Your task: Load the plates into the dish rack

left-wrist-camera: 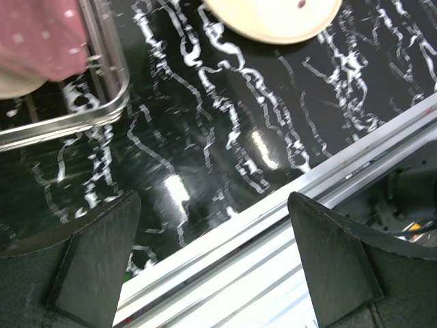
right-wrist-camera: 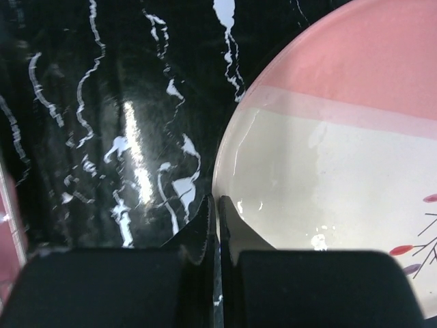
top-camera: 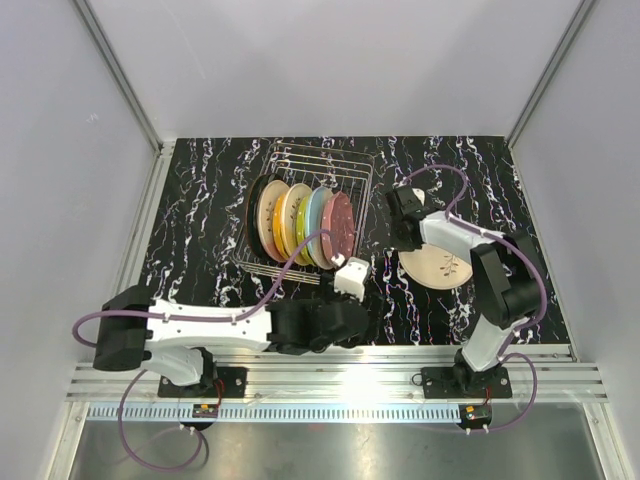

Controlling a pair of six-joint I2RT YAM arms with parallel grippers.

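A wire dish rack (top-camera: 320,160) holds a row of several plates, among them a pink plate (top-camera: 340,225) at its right end. A cream plate (top-camera: 440,270) with a sprig pattern lies flat on the black marble counter to the right. My right gripper is shut at that plate's left rim; whether the rim is between the fingertips I cannot tell. My left gripper stands open with nothing between its fingers, low beside the rack's front right corner, short of the cream plate.
The counter (top-camera: 195,280) is clear left of the rack and behind the cream plate. A metal rail (top-camera: 330,355) runs along the front edge; pale walls stand around.
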